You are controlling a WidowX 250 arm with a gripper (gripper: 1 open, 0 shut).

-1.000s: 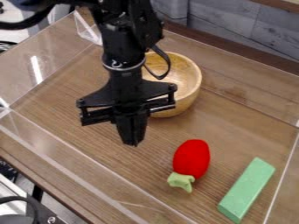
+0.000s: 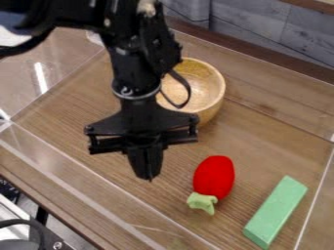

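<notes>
My black gripper (image 2: pixel 144 158) hangs over the middle of the wooden table, left of a red strawberry-shaped object (image 2: pixel 214 178) with a pale green top. Its small fingertips show nothing held, and whether they are shut is hard to make out. A wooden bowl (image 2: pixel 209 82) sits behind the arm, partly hidden by it. A green block (image 2: pixel 274 213) lies at the front right.
The table (image 2: pixel 86 205) is bare at the left and front left. A raised wooden edge runs along the back right. A dark cable shows at the bottom left corner.
The gripper has shifted only slightly in the view over the last second. The strawberry, bowl and green block have stayed in place.
</notes>
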